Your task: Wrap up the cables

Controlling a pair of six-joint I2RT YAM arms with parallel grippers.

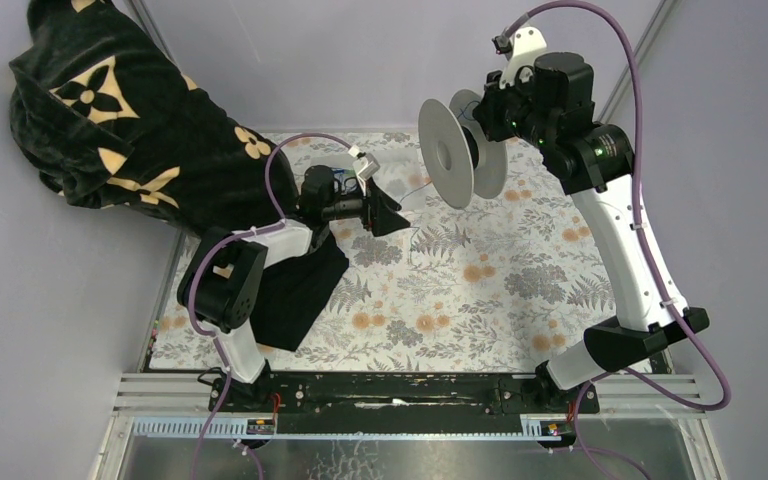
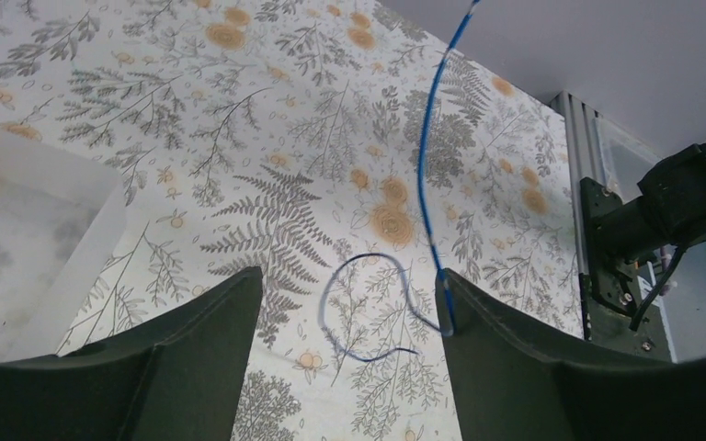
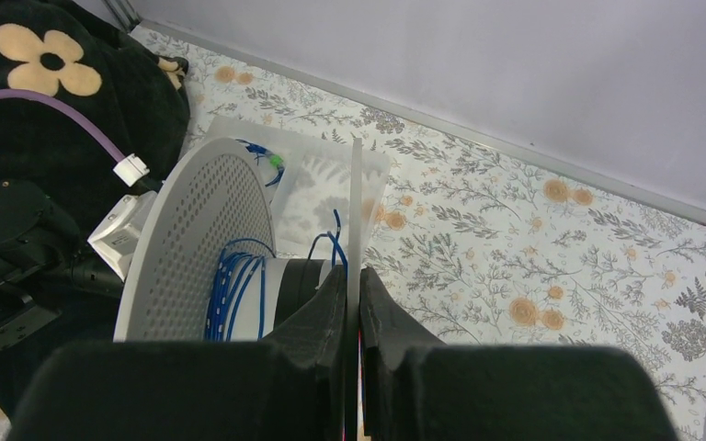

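My right gripper (image 1: 490, 105) holds the white spool (image 1: 440, 150) up at the back right, shut on its flange (image 3: 354, 211). Blue cable (image 3: 239, 285) is wound on the hub beside a black band. A loose blue cable (image 2: 427, 184) hangs down to the left wrist view's finger area and curls below. My left gripper (image 1: 390, 215) is lower, left of the spool, fingertips apart; whether the cable passes between them or touches them is unclear.
A translucent tray (image 2: 92, 239) lies at the back left with a small blue cable bundle (image 3: 262, 156). A dark patterned blanket (image 1: 120, 120) fills the left; the table's middle and front (image 1: 440, 310) are clear.
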